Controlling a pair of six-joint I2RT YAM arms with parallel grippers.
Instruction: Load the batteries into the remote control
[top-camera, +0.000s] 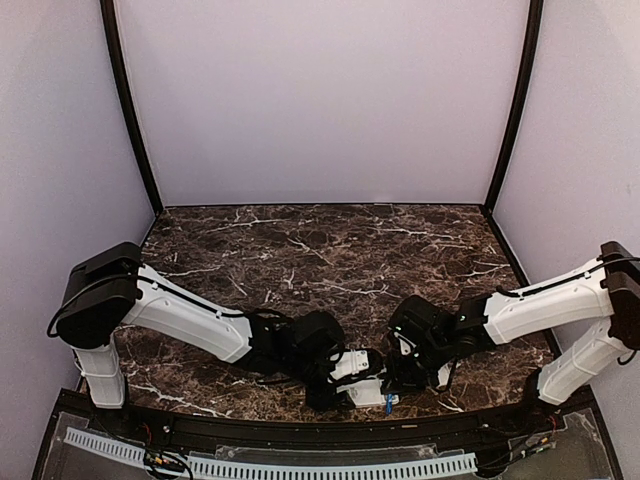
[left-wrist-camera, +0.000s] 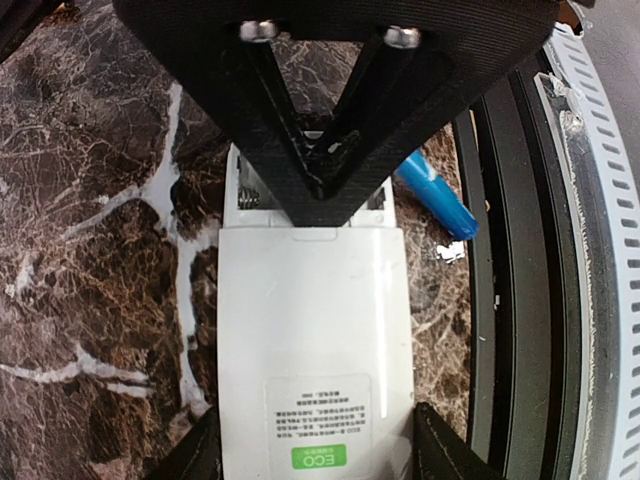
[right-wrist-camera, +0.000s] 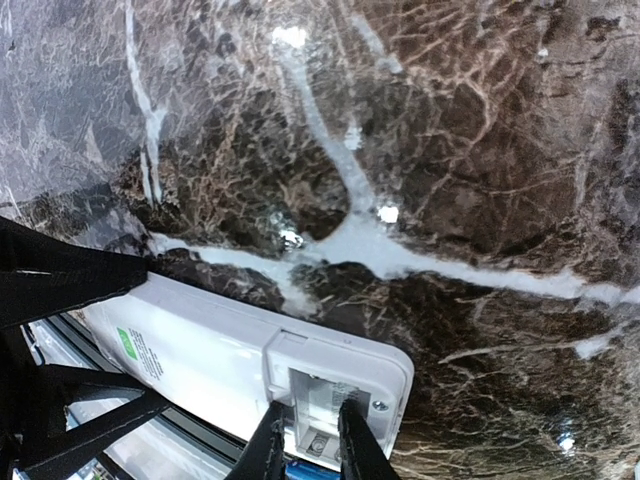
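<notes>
The white remote control (left-wrist-camera: 315, 300) lies back side up on the marble table, with my left gripper shut on its sides near the green ECO label. At its far end the battery compartment (right-wrist-camera: 335, 400) shows bare springs and a label, with no battery seen in the part not covered by fingers. Over that compartment my right gripper stands open, its fingers (right-wrist-camera: 258, 447) apart and nothing held between them. Outside the remote, on the side by the table's front edge, lies the blue battery, slanted; in the right wrist view it is mostly hidden.
A dark rail (left-wrist-camera: 505, 250) and a white slotted strip (left-wrist-camera: 605, 190) run along the front edge, close to the battery. Behind both arms the marble table (top-camera: 330, 245) is clear.
</notes>
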